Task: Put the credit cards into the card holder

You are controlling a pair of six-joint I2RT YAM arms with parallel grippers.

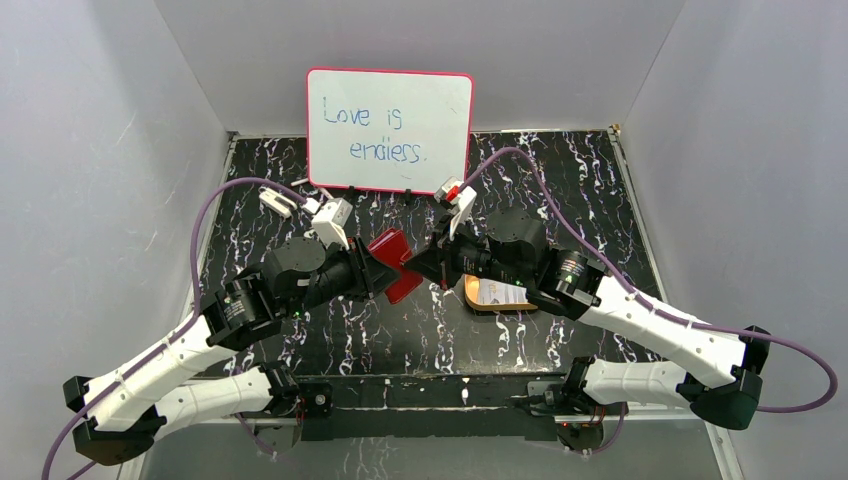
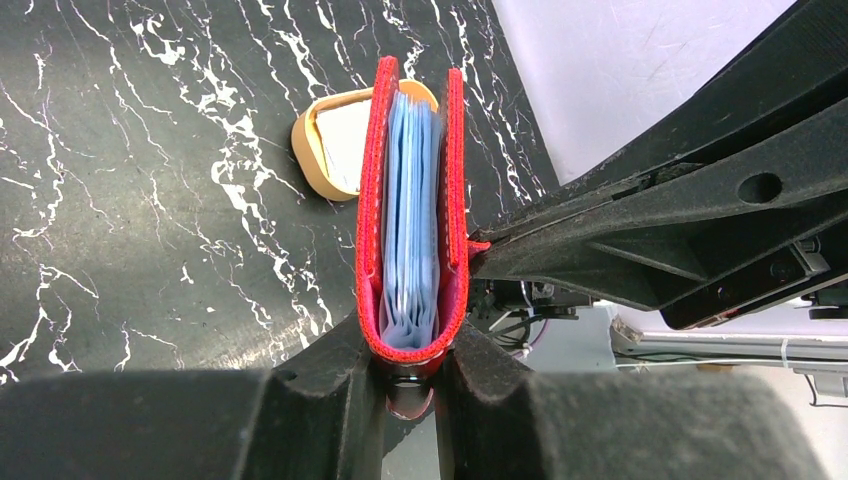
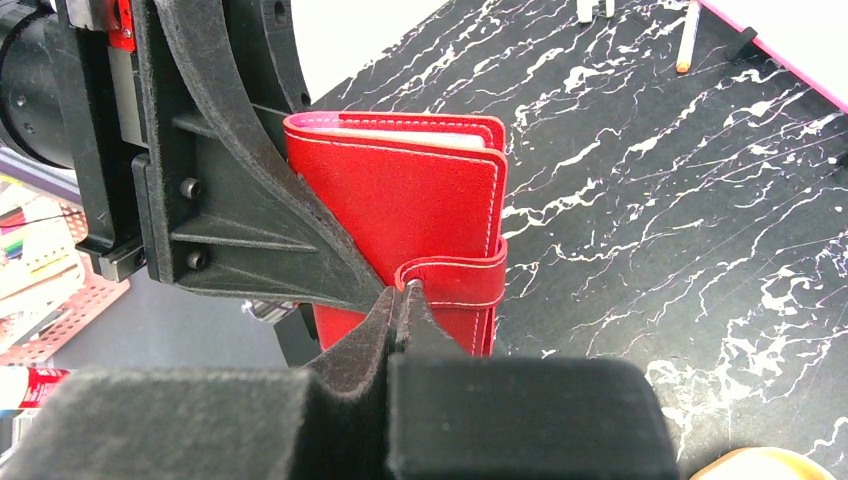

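A red card holder is held upright in the air between the two arms. My left gripper is shut on it; the left wrist view shows its clear blue sleeves between red covers. My right gripper is shut, its fingertips at the holder's strap; whether the strap is pinched between them is unclear. A yellow box with white cards or paper inside lies on the table, partly behind the right arm.
A whiteboard reading "Love is endless" stands at the back, with markers and white objects near its left. The black marble table is clear in front. Grey walls enclose the sides.
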